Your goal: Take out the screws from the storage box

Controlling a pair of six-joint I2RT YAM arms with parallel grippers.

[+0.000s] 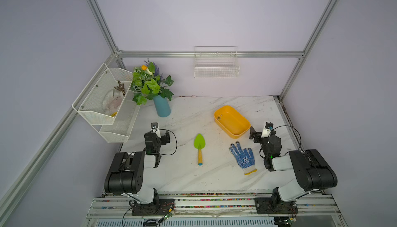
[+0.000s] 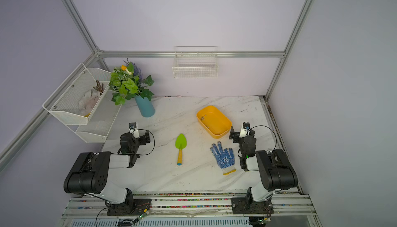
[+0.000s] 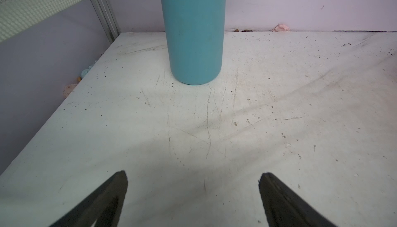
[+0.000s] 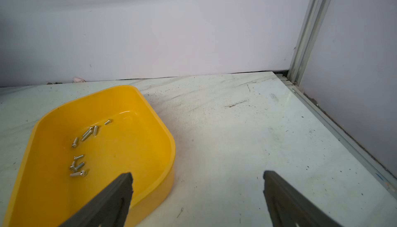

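Note:
Several small silver screws (image 4: 86, 134) lie loose on the floor of the yellow storage box (image 4: 167, 160), mostly toward its left side. In the top left view the box (image 1: 242, 132) stands right of the table's middle. My right gripper is open and empty, close to the box's near right corner; its left finger (image 4: 115, 198) overlaps the box in the right wrist view. Over the table's left part my left gripper also stands open, with only bare tabletop between its fingers, well away from the box.
A blue-and-white glove (image 1: 244, 160) lies in front of the box. A green trowel (image 1: 199, 142) with a yellow handle rests mid-table. At the back left stand a teal vase (image 1: 162, 107) with flowers and a white wall rack (image 1: 99, 117). The far right table is clear.

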